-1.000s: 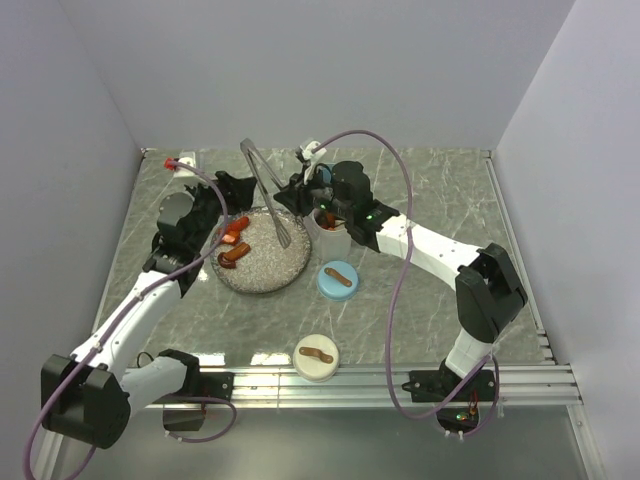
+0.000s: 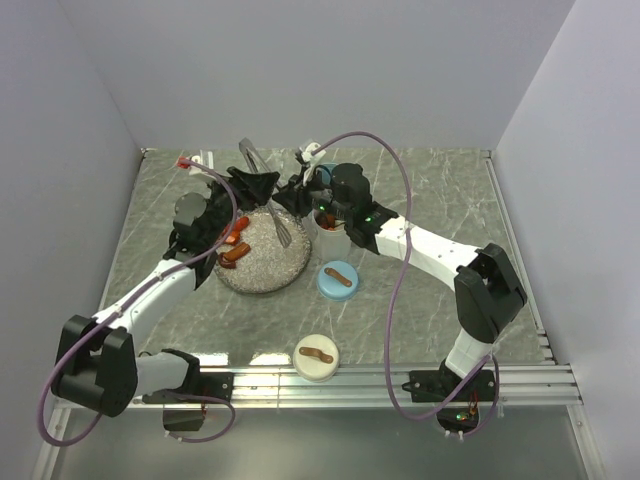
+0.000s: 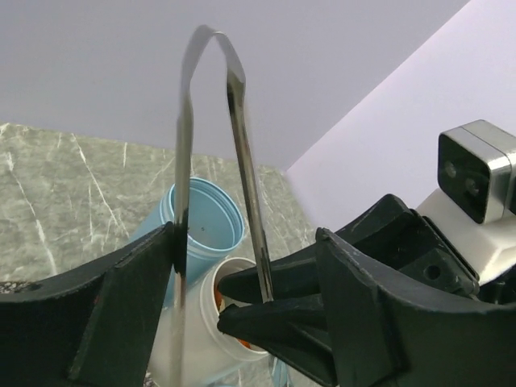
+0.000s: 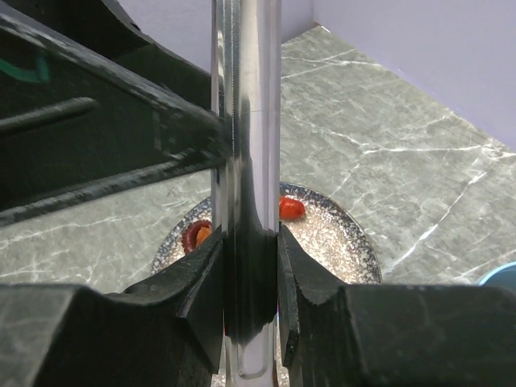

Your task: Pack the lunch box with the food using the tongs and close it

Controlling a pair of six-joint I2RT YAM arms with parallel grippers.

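Silver metal tongs [image 2: 280, 232] stand upright above the speckled plate [image 2: 270, 280], bend at the top. My right gripper is shut on them. From the left, my left gripper [image 2: 272, 188] has its fingers [image 3: 121, 310] on both sides of the tongs, spread with clear gaps visible in the left wrist view. On the plate lie sausage-like pieces [image 2: 236, 250] and red pieces [image 2: 242, 223]. Right of the plate are a white container [image 3: 189, 343], with orange-red food partly visible inside, and a blue container [image 3: 216, 222] behind it.
A round blue lid [image 2: 345, 288] with a brown handle lies in front of the white container. Nearer the front edge is a cream lid [image 2: 316, 370], also brown-handled. Marble table surface [image 2: 440, 185] is bare at the right back. The two grippers are very close together.
My left gripper has moved right, from beside the tongs to around them. The right arm and the tongs have stayed nearly still.
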